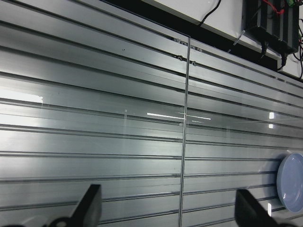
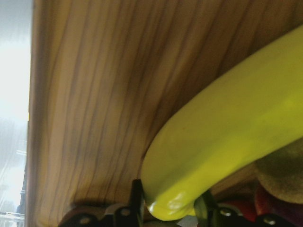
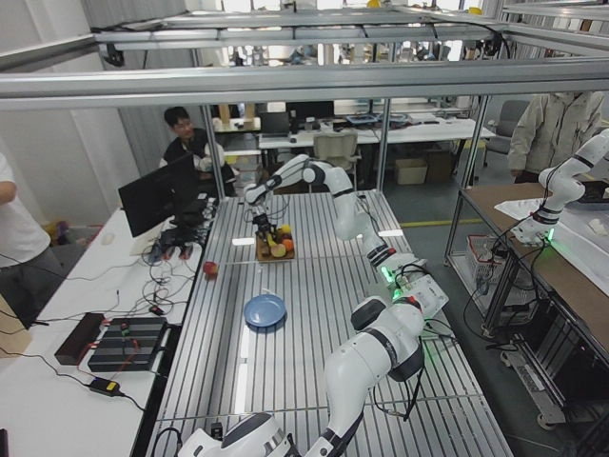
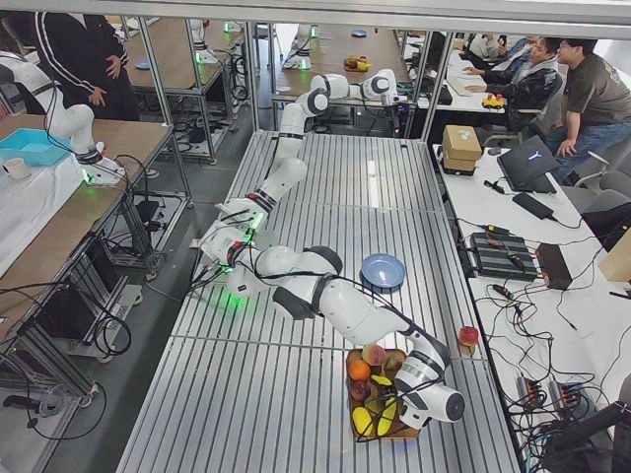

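A wooden tray (image 4: 356,429) holds several fruits, among them bananas (image 2: 222,113), an orange (image 4: 359,370) and dark red fruit. My right gripper is down at the tray, its fingertips on either side of one banana's end; whether it is closed on it I cannot tell. A blue plate (image 3: 265,310) lies on the slatted table (image 4: 246,394), apart from the tray; it also shows at the edge of the left wrist view. My left gripper is over bare slats, open, with nothing between its fingers.
A red fruit (image 3: 210,269) lies alone near the table's edge beside the tray. A white side table (image 3: 48,400) with cables, black boxes and a monitor runs along that edge. Much of the slatted surface around the plate is clear.
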